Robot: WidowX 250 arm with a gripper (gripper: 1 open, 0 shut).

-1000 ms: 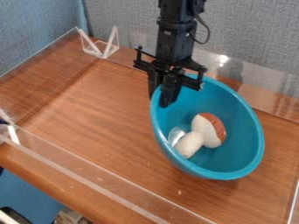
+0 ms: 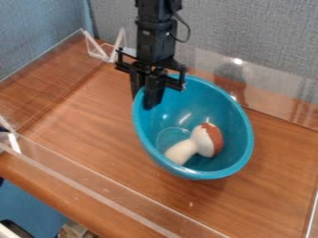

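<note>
A blue oval bowl [image 2: 232,139] is tilted on the wooden table, its upper left rim held by my black gripper [image 2: 154,88], which is shut on it. Inside the bowl lies a white object with a red-brown part [image 2: 200,143], its exact kind unclear.
The wooden table [image 2: 93,139] is clear to the left and at the front right. A clear plastic brace [image 2: 104,48] stands at the back left corner. Transparent panels edge the table, with grey padded walls behind.
My gripper and the blue bowl have moved left across the table. The object inside remains in the bowl.
</note>
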